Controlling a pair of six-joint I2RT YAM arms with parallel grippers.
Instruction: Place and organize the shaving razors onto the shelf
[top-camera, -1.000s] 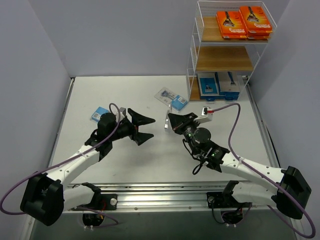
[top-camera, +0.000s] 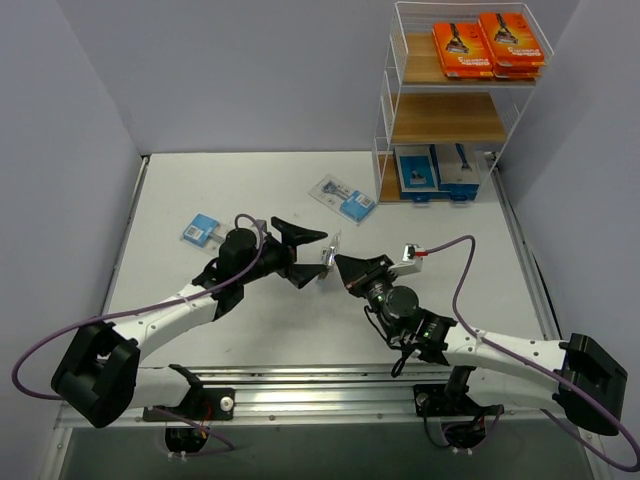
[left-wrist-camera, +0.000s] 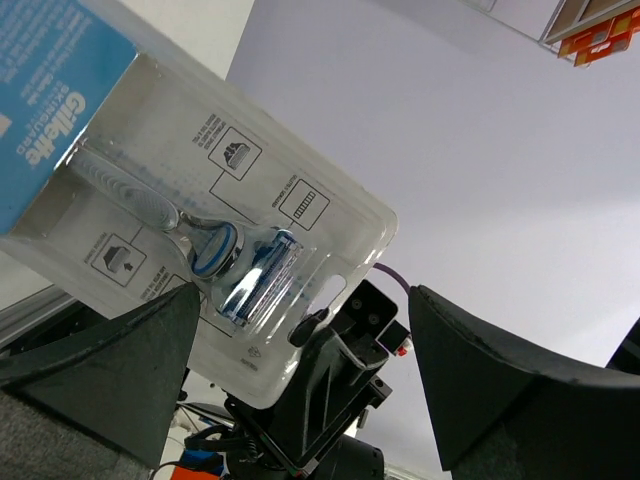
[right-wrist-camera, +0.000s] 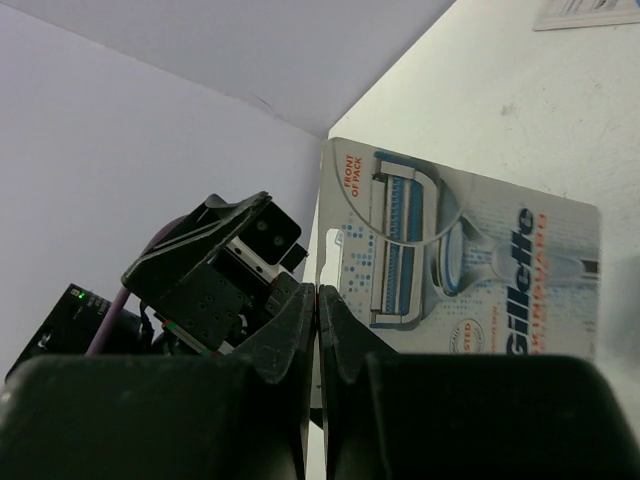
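Observation:
My right gripper is shut on the hanging-hole end of a Gillette razor pack (right-wrist-camera: 470, 265), raised above the table between the two arms. In the left wrist view the pack's clear blister (left-wrist-camera: 160, 235) shows the razor inside, with a blue label (left-wrist-camera: 50, 110) at the other end. My left gripper (top-camera: 324, 254) stands open, its fingers (left-wrist-camera: 150, 350) wide apart with the pack ahead of them; contact cannot be made out. Two more razor packs lie flat on the table, one at the back (top-camera: 343, 198) and one at the left (top-camera: 202, 230).
A wire shelf (top-camera: 447, 118) with wooden boards stands at the back right. Its middle board is bare, orange boxes (top-camera: 488, 45) fill the top, and blue-labelled packs (top-camera: 437, 172) stand at the bottom. The front of the table (top-camera: 270, 335) is clear.
The left gripper, open throughout, has moved right to the pack. My right gripper has stayed shut on it, moving slightly.

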